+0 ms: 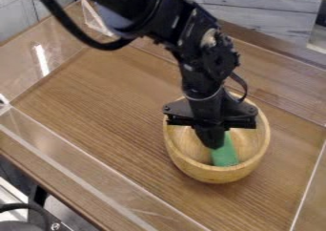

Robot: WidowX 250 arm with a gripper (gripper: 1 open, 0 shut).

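Observation:
A tan wooden bowl (192, 162) sits on the wooden table at the right of centre, with a green object (224, 155) lying inside it. The black gripper (212, 136) hangs over the bowl, its tips down near the green object's upper end. Its fingers look close together; whether anything is between them is hidden by the gripper body.
The wooden table (76, 101) is clear to the left and front. Grey wall panels stand behind it, and dark cables show at the lower left corner.

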